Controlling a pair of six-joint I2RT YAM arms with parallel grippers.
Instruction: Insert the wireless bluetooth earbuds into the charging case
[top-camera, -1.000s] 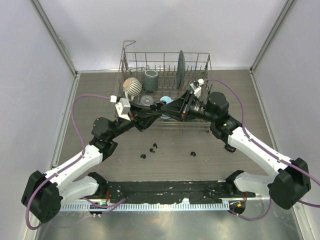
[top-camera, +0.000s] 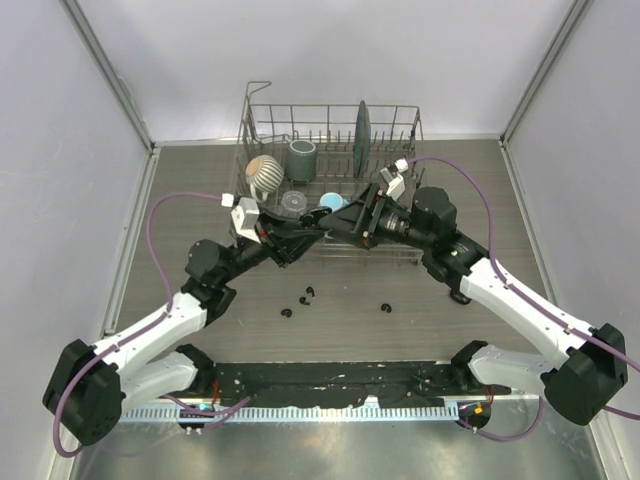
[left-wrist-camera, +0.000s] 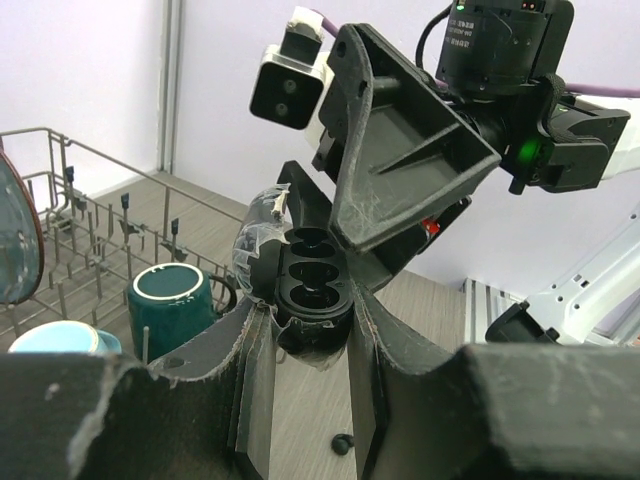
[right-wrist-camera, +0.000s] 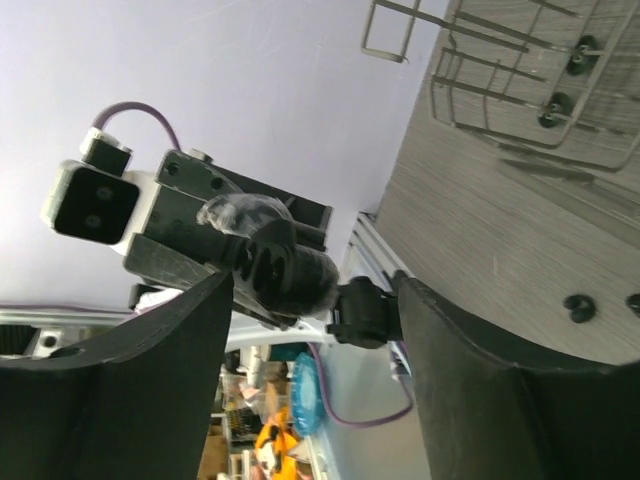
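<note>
In the left wrist view my left gripper is shut on the black charging case (left-wrist-camera: 315, 285), which stands open with its earbud wells showing and clear film on its side. My right gripper is beside the case, its fingers part open. In the top view both grippers meet above the rack's front, left (top-camera: 300, 230) and right (top-camera: 350, 215). Small black earbuds lie on the table (top-camera: 386, 307), several in all, also seen in the right wrist view (right-wrist-camera: 580, 307).
A wire dish rack (top-camera: 330, 106) holds a striped cup (top-camera: 262, 172), a green mug (top-camera: 302, 158) and a plate (top-camera: 362, 135). The grey table (top-camera: 180, 260) is largely clear in front and at the sides.
The right arm has shifted slightly to the right and toward the front, easing away from the case. The left arm has moved slightly with the case in its gripper.
</note>
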